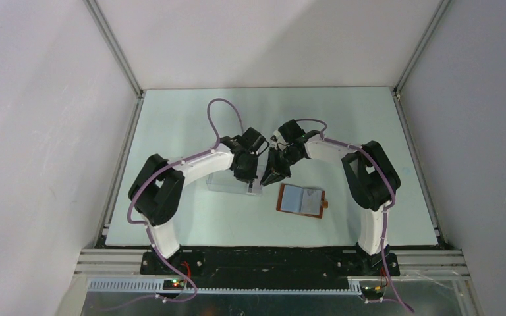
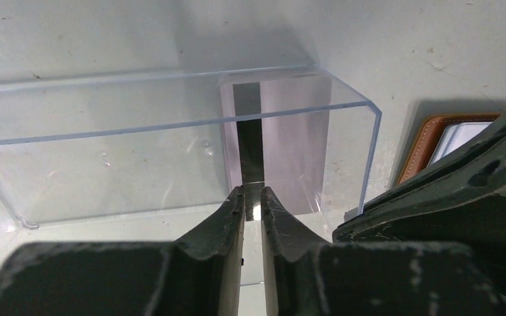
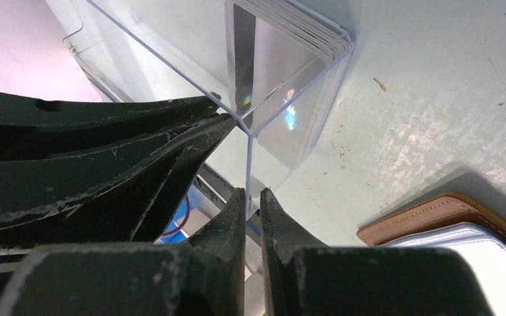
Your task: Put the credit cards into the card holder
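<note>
A clear acrylic box (image 2: 92,135) holds a stack of pale cards with a dark stripe (image 2: 290,151) at its right end. My left gripper is over the stack, fingertips close together at the stripe; whether they grip a card is unclear. My right gripper is at the box's corner, fingertips close together beside the clear wall. The brown card holder (image 1: 281,196) lies open at the lower right of the box, with clear sleeves (image 1: 311,201).
The white table (image 1: 204,224) is clear in front and at the back. Both arms crowd closely over the box.
</note>
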